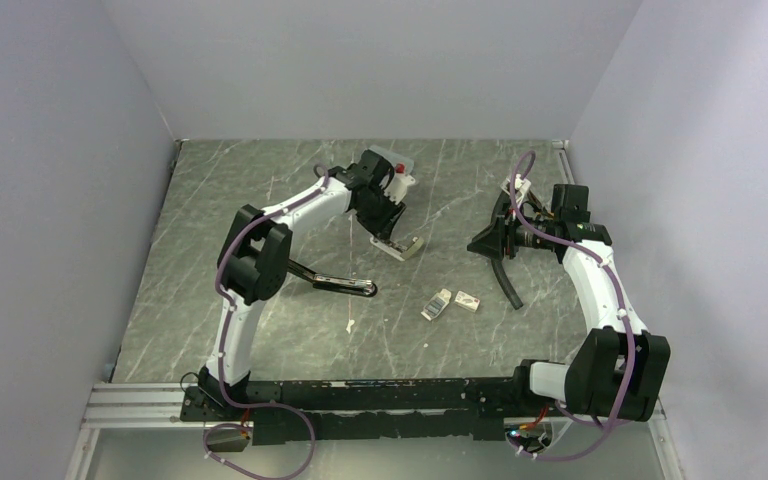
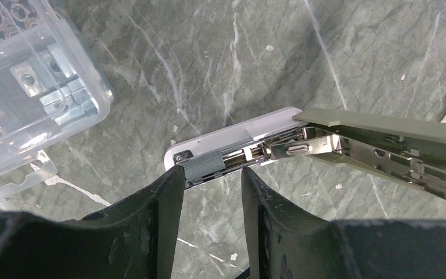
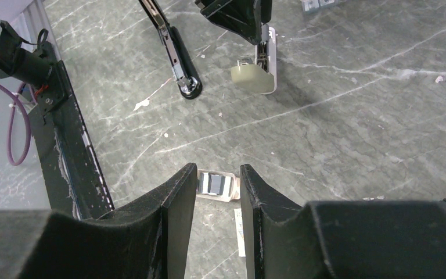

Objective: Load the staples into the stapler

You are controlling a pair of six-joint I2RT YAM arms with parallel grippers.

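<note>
The small stapler lies opened on the table, its white base [image 2: 247,131] flat and its olive-green top [image 2: 383,131] swung back. A grey strip of staples [image 2: 204,167] sits in its channel at the front end. My left gripper is over that front end, fingers apart, nothing gripped between them; whether the tips touch the stapler cannot be told. My right gripper is open and empty, held above the table right of the stapler. In the right wrist view, an open box of staples [image 3: 215,185] shows beyond its fingers.
A long black stapler [image 1: 345,286] lies opened toward the front left. A second small box [image 1: 467,301] rests beside the staple box. Behind the small stapler stands a clear plastic case [image 2: 40,110]. A black tube [image 1: 507,283] lies at right. The front middle table is mostly clear.
</note>
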